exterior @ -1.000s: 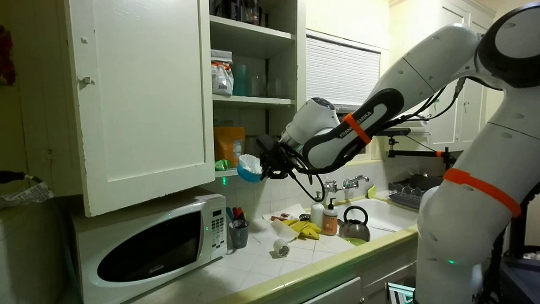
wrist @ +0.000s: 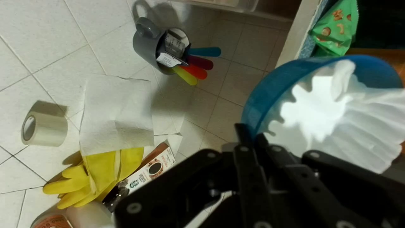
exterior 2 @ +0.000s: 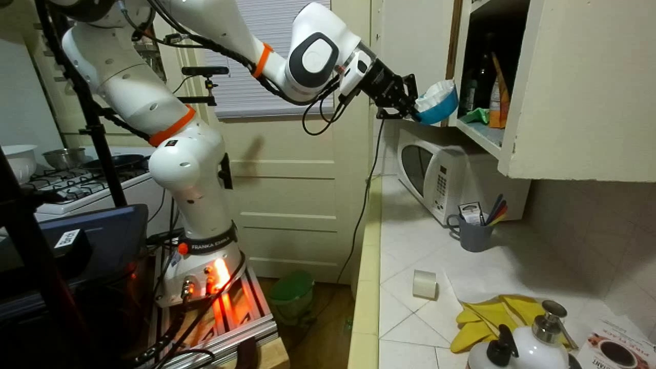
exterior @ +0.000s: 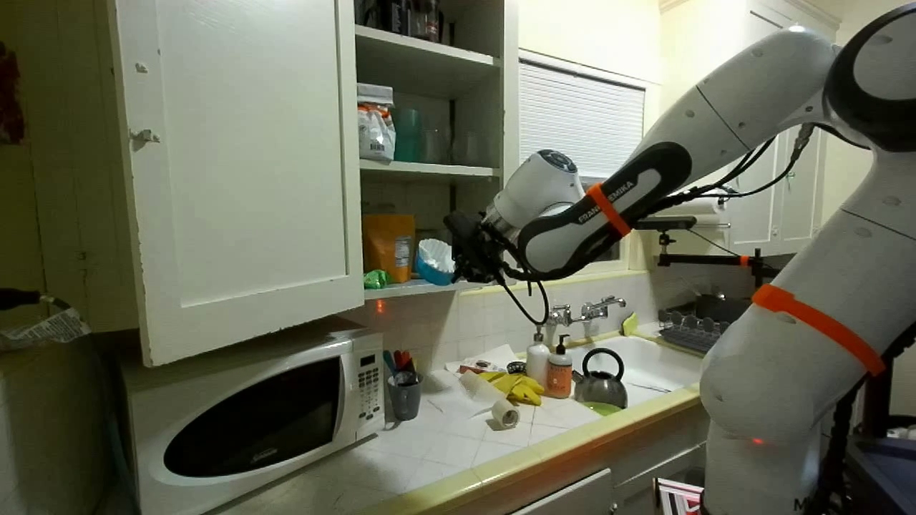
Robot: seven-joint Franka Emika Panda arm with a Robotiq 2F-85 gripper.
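Note:
A blue bowl holds a stack of white paper coffee filters. My gripper is shut on the bowl's wall, with its fingertips pinching the near side of the rim. In exterior view 1 the bowl is raised to the level of the lowest cabinet shelf, to the right of an orange pouch. Exterior view 2 shows the bowl tilted, close to the cabinet opening. Whether it touches the shelf I cannot tell.
A green snack packet lies near the shelf edge. The cabinet door hangs open above the microwave. On the counter below are a grey mug with utensils, a tape roll and yellow gloves.
In exterior view 1 my gripper and the bowl have moved up and slightly right, to shelf height. The tape roll has shifted right on the counter. Green indicator lights now show red.

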